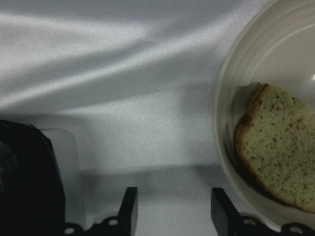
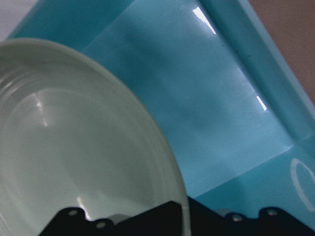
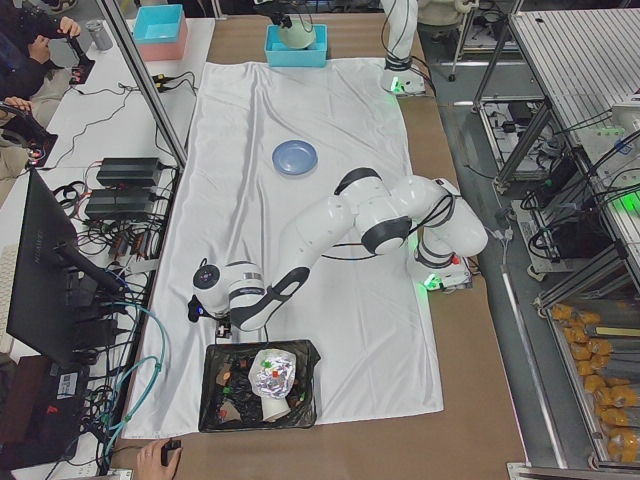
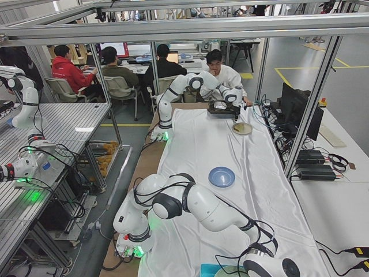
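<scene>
My left gripper is open over the white cloth, between a black-lined bin point(image 1: 27, 177) and a pale bowl point(image 1: 229, 69) holding a bread slice point(image 1: 275, 142); its fingers hold nothing. In the camera left view the bin point(image 3: 215, 410) holds a foil-covered item and scraps. My right gripper is shut on the rim of a pale green plate point(image 2: 83, 142) over a blue bin point(image 2: 216, 98), at the far end of the table in the camera left view.
A blue plate point(image 3: 295, 157) lies on the middle of the cloth point(image 3: 370, 300), with clear cloth around it. A monitor point(image 3: 40, 280) and cables line the left side. A person sits behind the bin in the camera right view.
</scene>
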